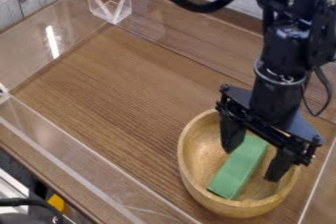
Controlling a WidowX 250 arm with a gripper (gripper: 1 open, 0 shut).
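A tan wooden bowl [203, 169] sits at the lower right of the table, holding a pale green rectangular block [238, 174] lying lengthwise. My black gripper [252, 144] is open over the bowl, with its two fingers reaching down into it on either side near the block's upper part. The bowl's back part is hidden by the gripper. Whether the fingers touch the block is unclear.
The wooden table [112, 100] is largely clear to the left and behind. A clear V-shaped acrylic object [108, 7] stands at the back left. A yellow and black object is at the bottom left edge.
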